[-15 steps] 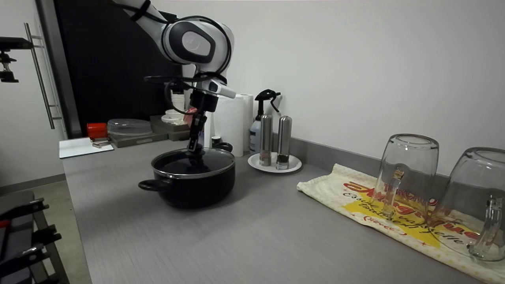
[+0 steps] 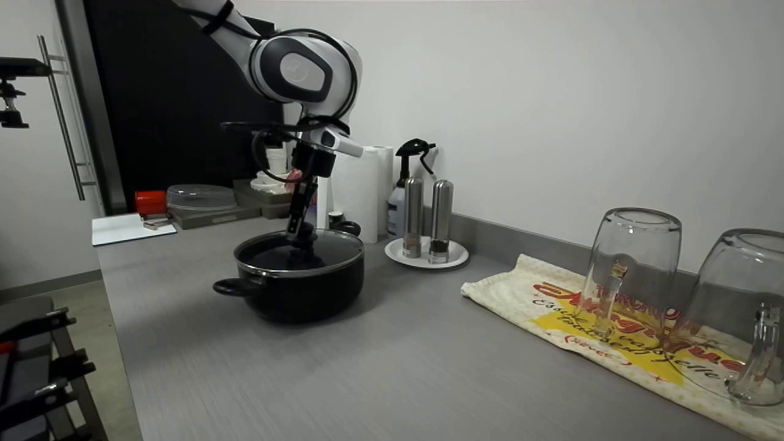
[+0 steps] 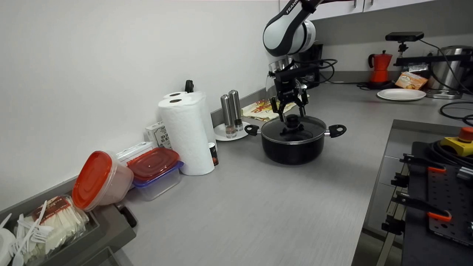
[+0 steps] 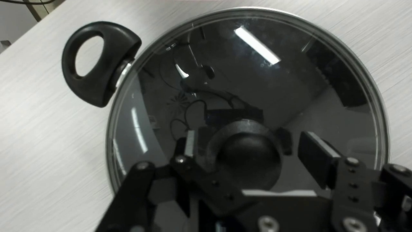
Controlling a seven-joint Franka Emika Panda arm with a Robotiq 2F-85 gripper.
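Note:
A black two-handled pot point(image 2: 305, 297) stands on the grey counter. Its dark glass lid point(image 4: 247, 77), rimmed in metal, sits on top, with a round black knob point(image 4: 249, 158) at the centre. Directly over the lid, my gripper points down and stands part open around the knob. In the wrist view one finger point(image 4: 318, 158) is to the knob's right and the other to its left, with gaps showing on both sides. Exterior view 2 also shows the gripper point(image 3: 292, 116) straddling the knob point(image 3: 292, 120). Nothing is gripped.
Two steel mills point(image 2: 441, 220) on a white plate point(image 2: 459, 257) stand near the wall, by paper towel rolls point(image 3: 184, 133). Upturned glass mugs point(image 2: 632, 257) rest on a printed cloth point(image 2: 507, 290). Plastic containers point(image 3: 106, 179) crowd the counter's far end. The counter before the pot is clear.
My gripper has come down slightly toward the knob, and the arm has shifted a little left in exterior view 1. The pot has moved very slightly left with its lid on.

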